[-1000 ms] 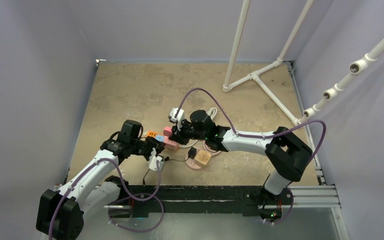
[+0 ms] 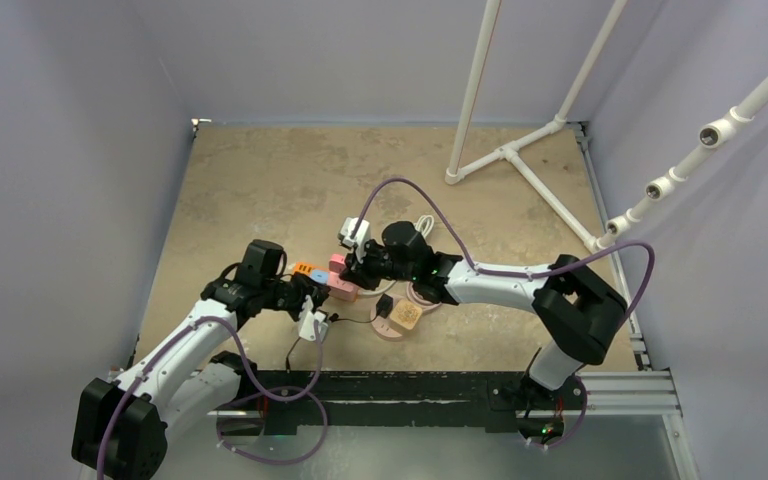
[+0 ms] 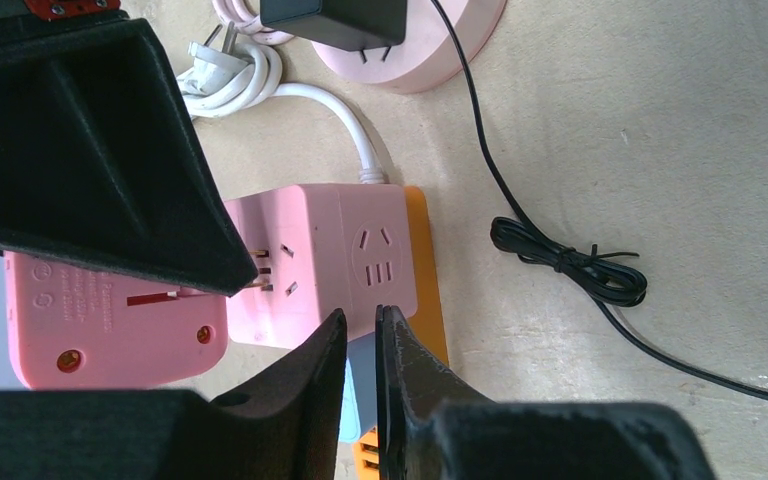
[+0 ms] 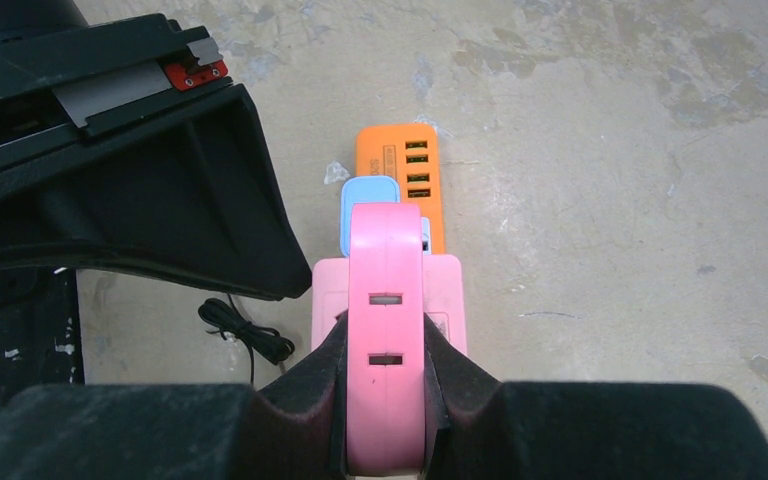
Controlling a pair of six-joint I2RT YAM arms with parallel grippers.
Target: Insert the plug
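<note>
My right gripper is shut on a pink plug, held upright in the right wrist view. In the left wrist view this plug shows its gold prongs at the side of a pink cube socket; whether they are inside the holes is unclear. The socket sits on an orange power strip with a blue piece. My left gripper is low beside the socket, its fingertips close together; whether anything is between them is hard to tell.
A black adapter on a round pink base, coiled white cable and a bundled black cable lie nearby. White pipe frames stand at the back and right. The back left of the board is clear.
In the top view my right gripper and the pink plug have shifted very slightly; otherwise nothing visibly differs.
</note>
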